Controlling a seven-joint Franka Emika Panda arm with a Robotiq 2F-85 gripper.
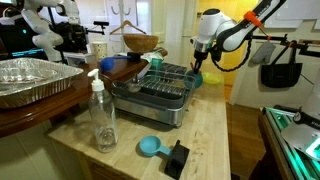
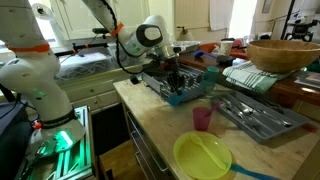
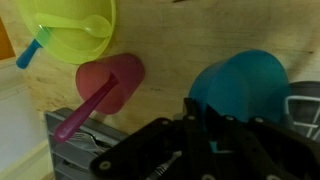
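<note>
A blue cup fills the space ahead of my gripper in the wrist view. The gripper is shut on the cup's near rim; its fingertips are dark and partly hidden. In exterior view 2 the gripper is low beside the dish rack, with the blue cup in its fingertips. Exterior view 1 shows the cup at the rack's far end. Whether the cup touches the counter cannot be told.
A pink cup with a pink utensil in it stands close by, next to a yellow-green plate. The grey cutlery tray lies behind them. In exterior view 1, a soap bottle and a blue measuring cup occupy the near counter.
</note>
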